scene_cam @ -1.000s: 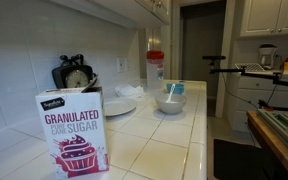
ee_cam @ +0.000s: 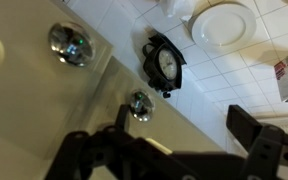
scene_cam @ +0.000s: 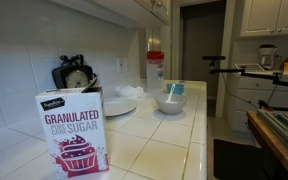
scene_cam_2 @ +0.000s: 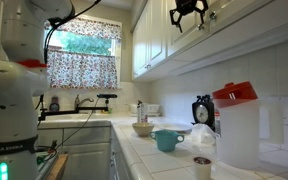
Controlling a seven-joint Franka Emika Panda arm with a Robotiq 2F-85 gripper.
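Observation:
My gripper (scene_cam_2: 188, 10) is high up beside the upper cabinets (scene_cam_2: 162, 45), close to a round knob (scene_cam_2: 213, 16). In the wrist view its dark fingers stand wide apart along the bottom, with nothing between them. Two shiny cabinet knobs show there: a larger knob (ee_cam: 71, 44) at upper left, and a smaller knob (ee_cam: 141, 106) near the left finger (ee_cam: 122, 119). Whether that finger touches the knob I cannot tell. In exterior view 1 the gripper is out of sight.
Below, the tiled counter (scene_cam: 149, 145) holds a sugar box (scene_cam: 77, 135), a black dial clock or scale (ee_cam: 164, 63), a white plate (ee_cam: 224, 28), a bowl (scene_cam: 171, 103), a teal mug (scene_cam_2: 167, 140) and a red-lidded container (scene_cam_2: 236, 130). Open air lies between counter and cabinets.

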